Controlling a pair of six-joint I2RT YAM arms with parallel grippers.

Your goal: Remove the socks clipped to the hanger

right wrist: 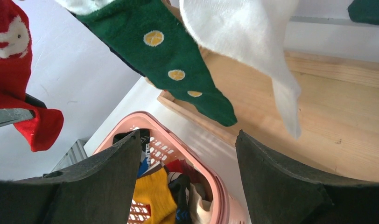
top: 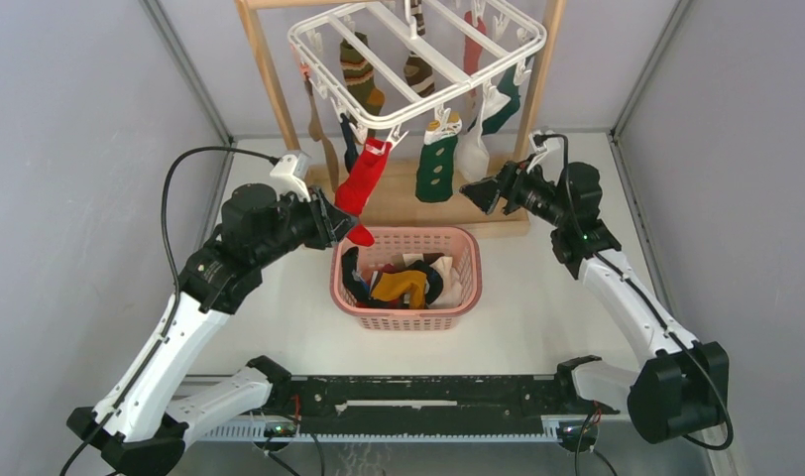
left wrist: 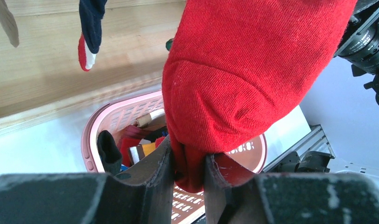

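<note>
A red sock (top: 362, 183) hangs from the front-left corner of the white hanger (top: 403, 118). My left gripper is shut on this sock's lower part, and the cloth runs down between the fingers. A green sock with yellow dots (right wrist: 177, 74) hangs at the hanger's front, with a white sock (right wrist: 243, 37) to its right. Below and in front of the white sock, my right gripper stands open, and no cloth lies between its fingers. Further back hang a striped sock (top: 359, 74) and a dark green sock (top: 503, 99).
A pink basket (top: 408, 241) with several loose socks stands on the white table below the hanger. Wooden posts (top: 270, 79) and a wooden base (top: 399, 210) carry the hanger. Free table lies to the basket's left and right.
</note>
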